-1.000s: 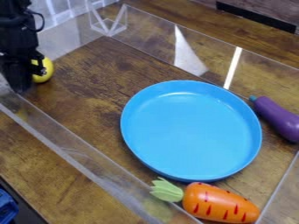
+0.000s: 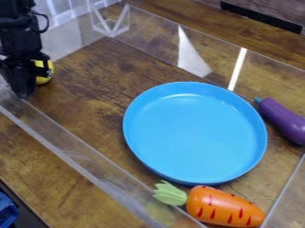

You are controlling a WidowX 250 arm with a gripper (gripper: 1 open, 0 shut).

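The black gripper (image 2: 24, 76) is at the far left, low in the corner of the clear-walled enclosure, in front of a yellow object (image 2: 45, 68) that it partly covers. Its fingertips are dark and hard to make out; nothing shows clearly between them. A large blue plate (image 2: 194, 129) lies right of centre. An orange toy carrot (image 2: 220, 207) with a pale green top lies below it, and a purple toy eggplant (image 2: 281, 120) rests at the right.
Clear plastic walls (image 2: 84, 165) bound the wooden surface (image 2: 107, 89). The wood between gripper and plate is bare. A blue object (image 2: 10, 214) shows at the bottom left corner.
Since a second ago the gripper has shifted slightly right and now covers more of the yellow object. The plate, carrot and eggplant are unchanged.
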